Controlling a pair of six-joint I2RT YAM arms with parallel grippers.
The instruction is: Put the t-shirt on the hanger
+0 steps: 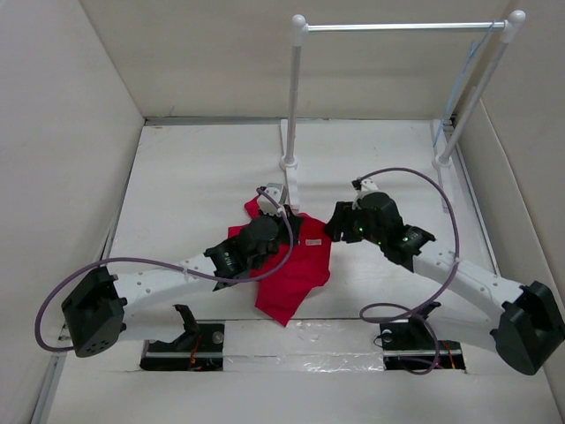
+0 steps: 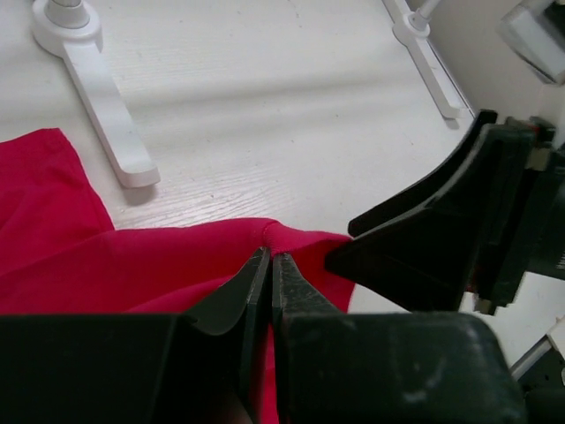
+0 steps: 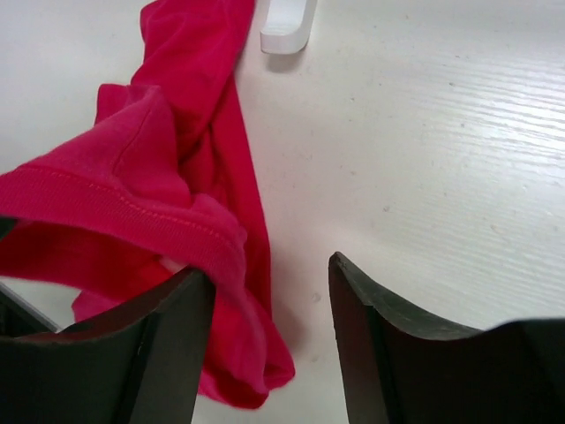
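The red t shirt (image 1: 296, 274) lies crumpled on the white floor below the rack, a pale label showing on it. In the left wrist view my left gripper is shut on a raised fold of the red cloth (image 2: 177, 256). My right gripper (image 1: 337, 225) is at the shirt's right edge; in the right wrist view its fingertips (image 3: 353, 283) stand open, with a red fold (image 3: 141, 203) beside and behind the left finger. I see no hanger clearly; a thin blue item (image 1: 459, 79) hangs at the rail's right end.
A white rack with a top rail (image 1: 397, 27) stands at the back right, its feet (image 2: 115, 132) on the floor next to the shirt. Walls enclose the sides and back. Bare floor lies left and right of the shirt.
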